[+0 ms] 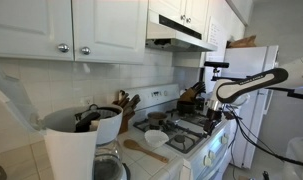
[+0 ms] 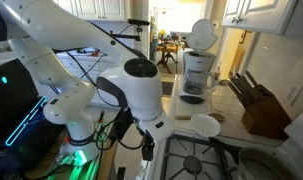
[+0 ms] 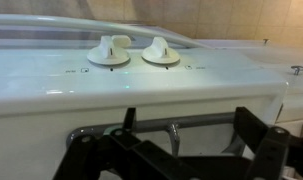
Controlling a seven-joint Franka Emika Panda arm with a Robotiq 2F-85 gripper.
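My gripper is open in the wrist view, its two black fingers set wide apart with nothing between them. Past the fingers is the white stove front, with a left knob [image 3: 109, 51] and a right knob [image 3: 160, 52] on the panel above a dark handle bar [image 3: 91, 131]. In exterior view 1 the gripper hangs by the front edge of the stove, small and dark. The arm's white body hides part of the stove front in exterior view 2.
A pot [image 2: 263, 165] stands on the stove. A white bowl [image 1: 149, 150] and a wooden spoon [image 1: 141, 149] lie on the counter to its left, near a knife block [image 2: 264, 108] and a coffee maker [image 2: 197, 72]. A range hood [image 1: 176, 37] overhangs the burners.
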